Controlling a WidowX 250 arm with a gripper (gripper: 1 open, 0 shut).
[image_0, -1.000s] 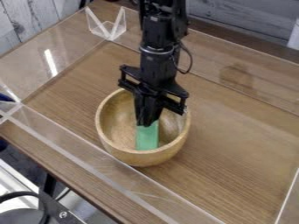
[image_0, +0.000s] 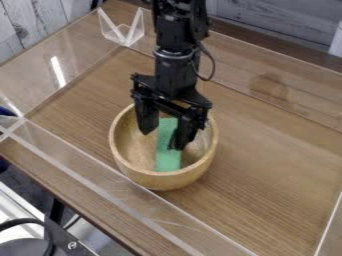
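Note:
My black gripper (image_0: 166, 118) hangs from the top centre of the camera view over a round wooden bowl (image_0: 164, 175), its fingers spread open, reaching down to the bowl's upper part. Inside the bowl lies a green oblong object (image_0: 168, 157), just below and between the fingers, its upper end partly obscured by them. I cannot tell whether the fingers touch it.
The wooden table (image_0: 270, 180) is largely clear to the right and left of the bowl. Black cables lie at the lower left, beyond the table edge. A blue object sits at the far left edge.
The gripper has shifted slightly and its fingers look more widely spread over the bowl. The green object still lies in the bowl.

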